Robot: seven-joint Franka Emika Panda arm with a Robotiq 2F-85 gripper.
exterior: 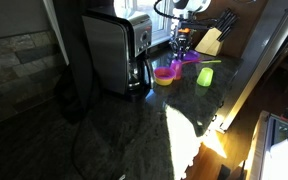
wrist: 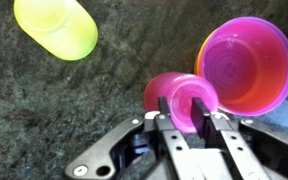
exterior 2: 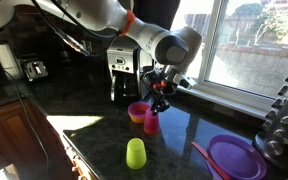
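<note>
Below my gripper is a pink cup (wrist: 162,92), and in the wrist view both dark fingertips overlap its near rounded end. The fingers stand apart, with pink showing in the gap between them. It is hard to tell whether either finger touches the cup. From the second exterior view, the cup (exterior 2: 151,123) appears upright on the dark counter, just under the gripper (exterior 2: 158,103). Close beside it sits a pink bowl (wrist: 274,72) with orange showing inside. A yellow-green cup (exterior 2: 136,153) stands apart from both.
A purple plate (exterior 2: 246,160) with a pinkish-red utensil lies to the right, near the window. The coffee maker (exterior: 124,55) rises behind the bowl. Much of the dark counter (exterior: 124,135) is bare.
</note>
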